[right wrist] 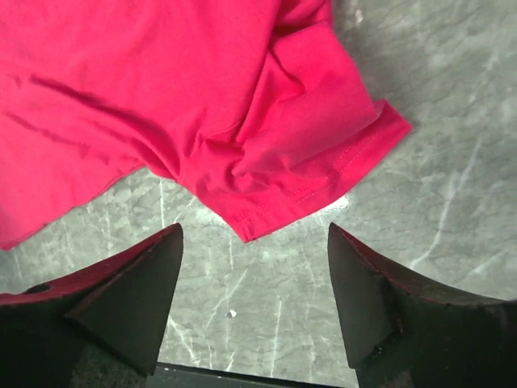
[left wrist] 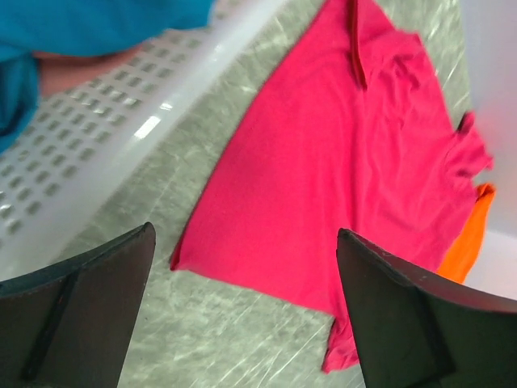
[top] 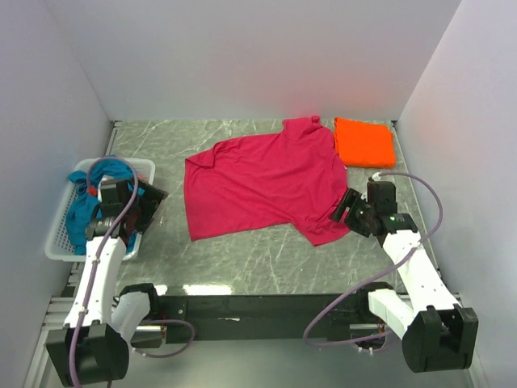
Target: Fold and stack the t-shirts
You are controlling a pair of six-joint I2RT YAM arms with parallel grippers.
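A red t-shirt (top: pixel 258 182) lies spread on the marble counter, its lower right part creased, as the right wrist view (right wrist: pixel 202 97) shows. At the back right sits a folded orange shirt (top: pixel 363 144). My left gripper (top: pixel 152 198) is open over the right edge of the white basket, with the red shirt beyond its fingers in the left wrist view. My right gripper (top: pixel 346 208) is open beside the red shirt's right corner, nothing between its fingers. Blue cloth (top: pixel 81 214) lies in the basket, partly hidden by the left arm.
The basket (top: pixel 60 234) stands against the left wall. Bare counter (top: pixel 242 267) runs along the front and in a strip along the back left. Walls close in the back and both sides.
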